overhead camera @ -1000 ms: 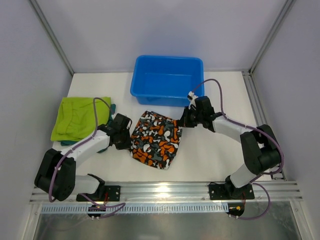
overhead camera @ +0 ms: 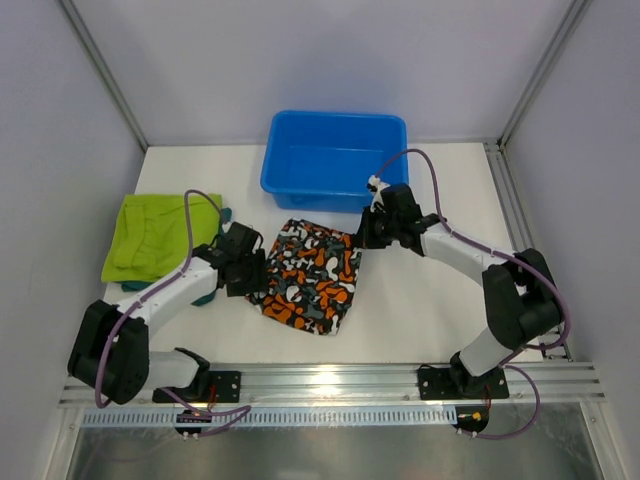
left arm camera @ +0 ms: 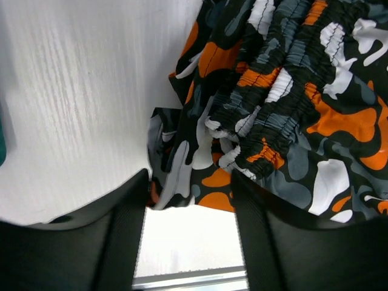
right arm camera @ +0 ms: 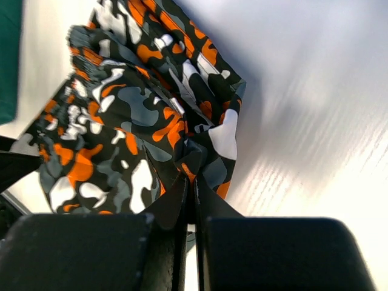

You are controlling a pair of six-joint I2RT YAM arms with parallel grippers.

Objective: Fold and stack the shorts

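Observation:
The camouflage shorts (overhead camera: pixel 310 280) in black, orange, white and grey lie bunched in the middle of the white table (overhead camera: pixel 420 310). At their left edge is my left gripper, its fingers apart with a folded edge of the fabric (left arm camera: pixel 215 182) between or just beneath them. My right gripper is shut on the upper right corner of the shorts (right arm camera: pixel 145 109). Green and teal folded items (overhead camera: pixel 150 230) lie in a stack on the table's left.
A blue bin (overhead camera: pixel 330 150) stands at the back centre. The table is clear on the right and along the front.
Over the last second my right gripper moved a little toward the back, the shorts shifting with it. My left gripper's fingers are now apart.

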